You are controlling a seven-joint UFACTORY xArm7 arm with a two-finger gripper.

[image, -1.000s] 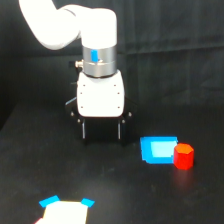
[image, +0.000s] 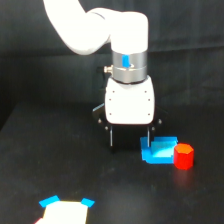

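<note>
My gripper [image: 130,138] hangs from the white arm near the middle of the camera view, its two dark fingers spread apart. Nothing shows between them, though they are hard to make out against the black surface. Just right of the gripper lies a blue-edged square [image: 163,158] on the dark table; one finger overlaps its left side in the view. A red six-sided block [image: 183,156] sits at the right edge of that square.
At the bottom left, a white sheet or board [image: 66,212] with blue corner pieces [image: 49,201] is cut off by the frame. The dark table between it and the blue square looks clear.
My gripper has moved right, toward the blue square, and slightly lower in the view. Its fingers stay apart. The red block and the white sheet have not moved.
</note>
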